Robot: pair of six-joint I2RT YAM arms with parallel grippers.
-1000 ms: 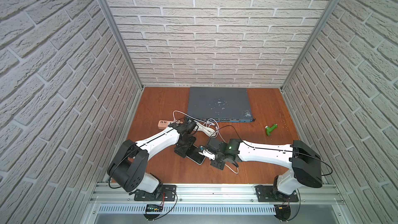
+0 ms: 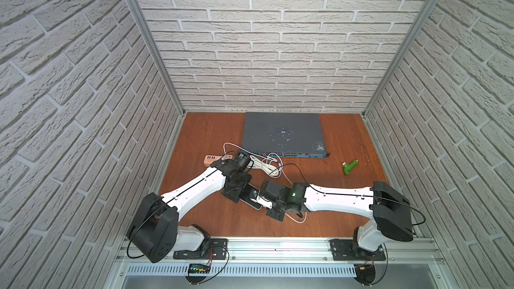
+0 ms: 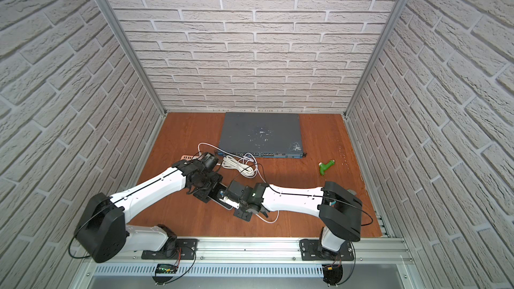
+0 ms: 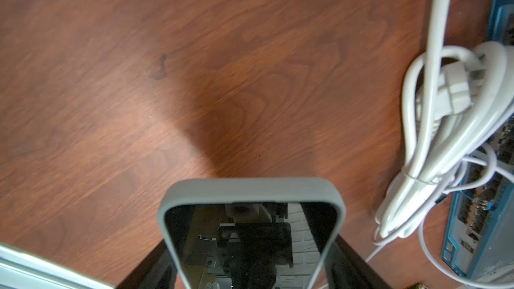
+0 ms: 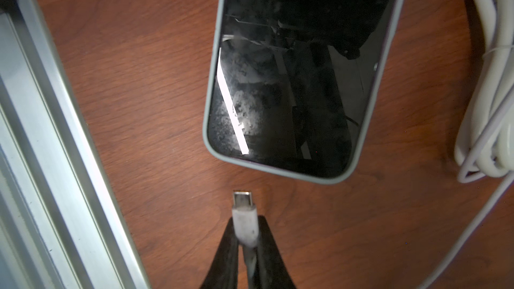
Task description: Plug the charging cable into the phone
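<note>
The black-screened phone in a grey case is gripped across its sides by my left gripper, whose dark fingers press on either edge. In the right wrist view its near short edge faces the white charging cable's connector. My right gripper is shut on that connector, metal tip pointing towards the phone. A small gap separates tip and phone, and the tip sits left of that edge's middle. The port itself is not visible. From above, both grippers partly cover the phone.
A bundled white cable lies beside the phone, near a large dark grey box. An orange power strip is at the left and a green object at the right. The front metal rail is close by.
My right gripper has shifted slightly left and towards the front, carrying the connector. The left arm's elbow has swung left and forward, its gripper and the phone moving only a little.
</note>
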